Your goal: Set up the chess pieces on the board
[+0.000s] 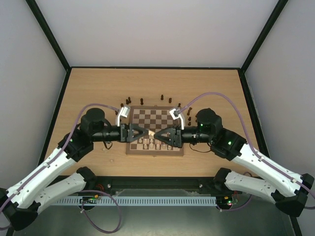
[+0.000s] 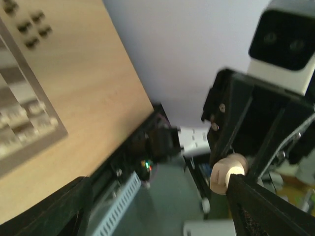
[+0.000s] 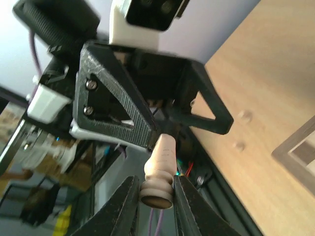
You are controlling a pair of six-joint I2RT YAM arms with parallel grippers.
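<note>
My right gripper (image 1: 156, 135) is shut on a light wooden chess piece (image 3: 160, 162), gripping it at its base so its top points out beyond the fingers. Facing it over the board, my left gripper (image 1: 146, 132) is open. In the right wrist view, the piece's top overlaps the tip of one left finger (image 3: 130, 113); whether they touch I cannot tell. In the left wrist view the piece (image 2: 227, 172) shows beside the right-hand finger, not between the two. The chessboard (image 1: 155, 153) lies below, partly covered by both arms, with several light pieces along its near side.
Several dark pieces (image 1: 141, 101) stand on the table past the board's far edge and along its right side. Two blurred light pieces (image 3: 244, 116) are on bare wood left of the board. The table's far part (image 1: 155, 83) is otherwise clear.
</note>
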